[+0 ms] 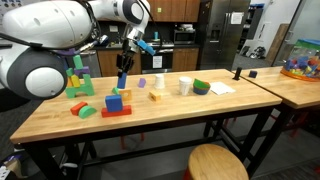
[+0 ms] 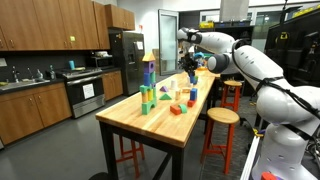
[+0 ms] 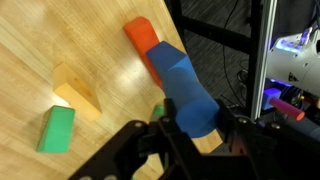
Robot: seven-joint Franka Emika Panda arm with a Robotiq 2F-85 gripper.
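Note:
My gripper (image 1: 125,68) is shut on a blue cylinder (image 1: 122,81), held above the wooden table. In the wrist view the round end of this blue cylinder (image 3: 198,117) faces the camera between the fingers. A blue cube (image 1: 114,103) rests on a red block (image 1: 116,112) at the table's near side. In the wrist view the blue cube (image 3: 165,56) appears just beyond the held cylinder, partly hidden by it, with the red block (image 3: 141,36) beneath. Whether cylinder and cube touch cannot be told.
An orange block (image 3: 76,90) and a green block (image 3: 56,130) lie nearby. A stacked block tower (image 1: 78,78) stands at the left. White cups (image 1: 185,86) and a green bowl (image 1: 201,85) are farther right. The right end of the table is mostly clear.

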